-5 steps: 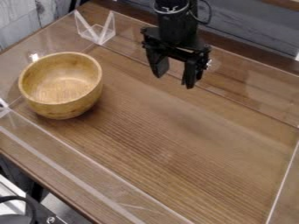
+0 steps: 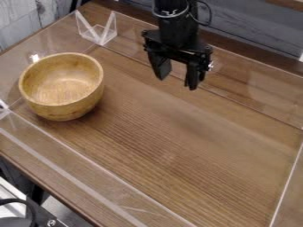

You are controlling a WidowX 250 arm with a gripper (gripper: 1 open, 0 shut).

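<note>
The black robot arm reaches down from the top centre of the camera view, its gripper (image 2: 178, 58) held over the back part of the wooden tray. The gripper is open, with nothing visible between its fingers. A tan bowl (image 2: 62, 71) sits at the left, apart from the gripper.
A clear wire or plastic rack (image 2: 97, 27) stands at the back left. The tray's middle, front and right (image 2: 190, 160) are bare wood. Raised edges run along the back and sides, and a black cable lies at the lower left.
</note>
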